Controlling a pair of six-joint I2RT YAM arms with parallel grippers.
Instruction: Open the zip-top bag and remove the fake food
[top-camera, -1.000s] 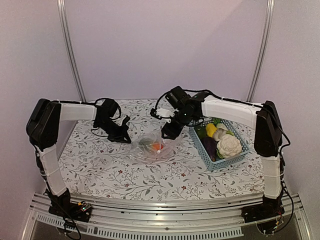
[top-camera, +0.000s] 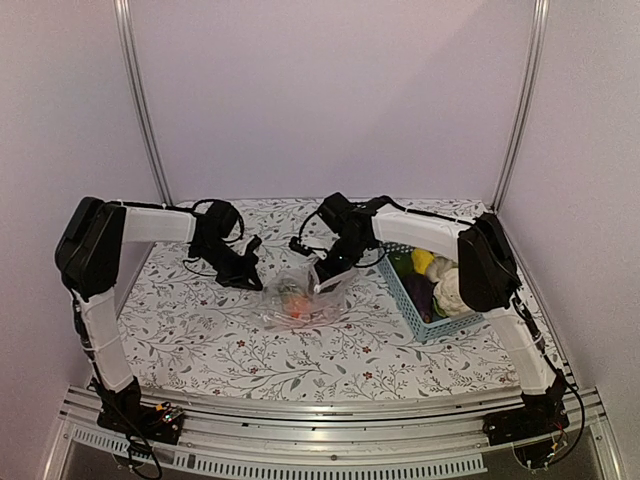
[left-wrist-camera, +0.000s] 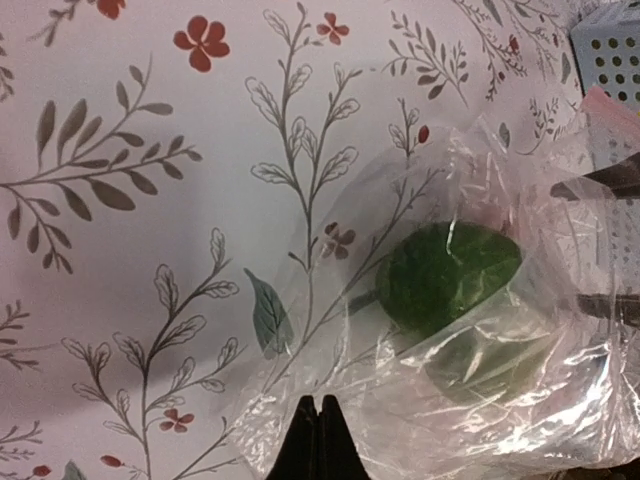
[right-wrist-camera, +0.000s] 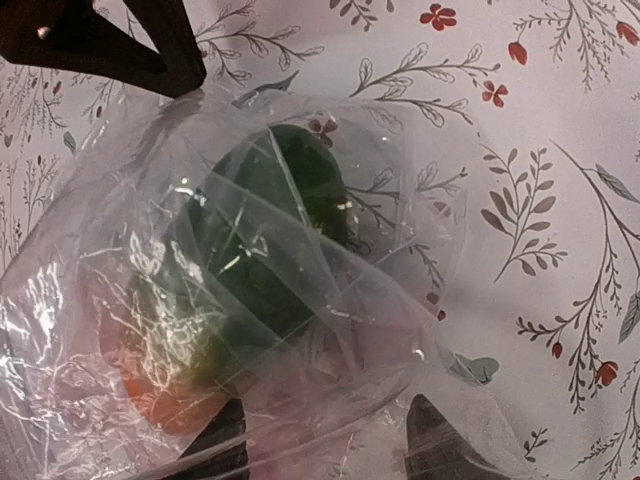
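A clear plastic bag (top-camera: 300, 300) lies mid-table with a green rounded piece of fake food (left-wrist-camera: 450, 275) and an orange piece (right-wrist-camera: 150, 395) inside it. At the bag's left edge, my left gripper is shut with its tips against the film; whether any film is pinched between them cannot be told. My right gripper is open at the bag's other side. Its two fingers (right-wrist-camera: 224, 435) stand apart, with loose film and a pinkish strip of the bag (right-wrist-camera: 285, 435) across the gap. From the left wrist view, these fingers also look well separated.
A light blue basket (top-camera: 405, 305) stands right of the bag, holding a white cauliflower (top-camera: 452, 291), a dark purple eggplant (top-camera: 420, 296) and other vegetables. My right arm passes over it. The patterned table (top-camera: 250, 365) is free in front of the bag.
My right gripper has moved left and down onto the bag's right side. The bag's film has bunched there, and the orange piece has shifted slightly left and forward. My left arm has hardly moved.
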